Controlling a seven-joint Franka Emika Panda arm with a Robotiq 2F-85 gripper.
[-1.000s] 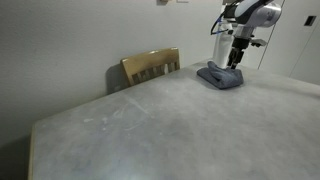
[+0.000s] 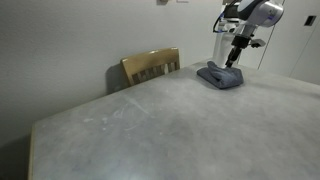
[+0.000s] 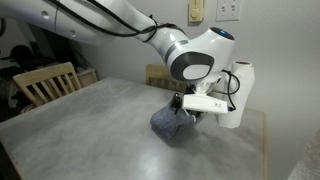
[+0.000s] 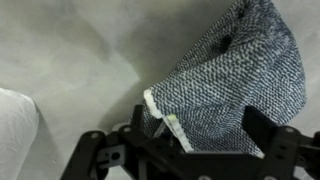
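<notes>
A dark blue-grey cloth (image 2: 219, 76) lies folded in a small heap on the grey table, at the far end in exterior view 1. In the wrist view the cloth (image 4: 235, 85) fills the right half, its weave plain to see and a pale edge strip turned up near the fingers. My gripper (image 2: 232, 60) points down right over the cloth. Its dark fingers (image 4: 90, 155) stand wide apart, open, with part of the cloth in the space between them. Whether the fingertips touch the cloth, I cannot tell.
A white roll (image 3: 237, 95) stands upright beside the arm, close to the cloth. Wooden chairs (image 3: 52, 85) are pushed up to the table's edge. Most of the tabletop (image 2: 150, 125) is bare.
The gripper has shifted very slightly above the cloth. The cloth looks the same.
</notes>
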